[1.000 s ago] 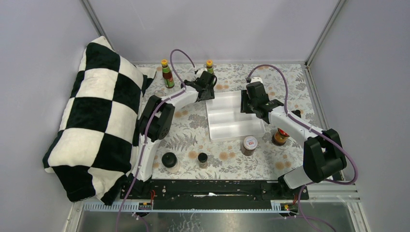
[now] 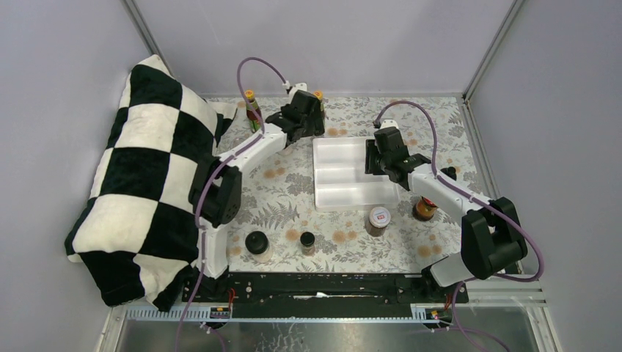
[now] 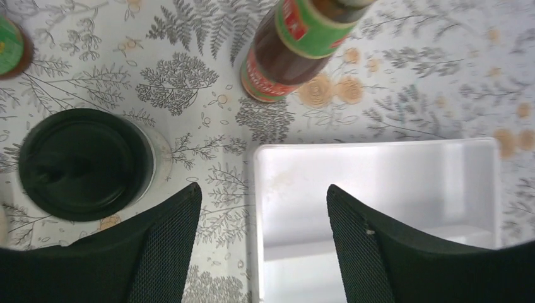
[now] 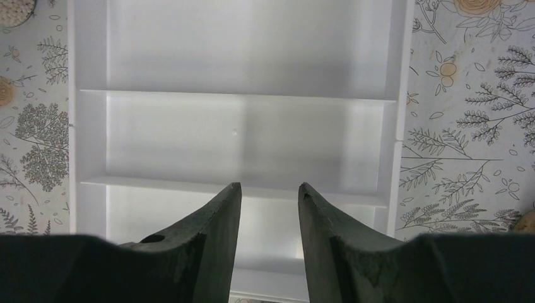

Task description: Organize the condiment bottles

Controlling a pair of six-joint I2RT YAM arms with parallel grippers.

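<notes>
The white tray (image 2: 358,196), split into three compartments, lies empty in mid-table. Above its back left corner hangs my left gripper (image 2: 317,129); the left wrist view shows this gripper open, nothing between its fingers. Over the tray's right side is my right gripper (image 2: 374,158). Its fingertips stand apart with only tray below in the right wrist view. A brown bottle with a green label (image 3: 293,47) stands behind the tray's back left corner. A similar yellow-capped bottle (image 2: 252,105) is farther left, partly behind the left arm. A dark-lidded jar (image 3: 88,164) stands left of the tray.
At the front are a black-lidded jar (image 2: 257,243), a small black-capped bottle (image 2: 307,240) and a white-lidded jar (image 2: 378,218). A red-lidded jar (image 2: 425,210) sits by the right arm. A checkered cushion (image 2: 139,183) fills the left side. Table left of the tray has a dark-lidded jar on it.
The tray has turned slightly and now lies straighter. My left gripper has risen from the tray's back left corner, its arm now covering part of the left bottle. The right arm has hardly moved.
</notes>
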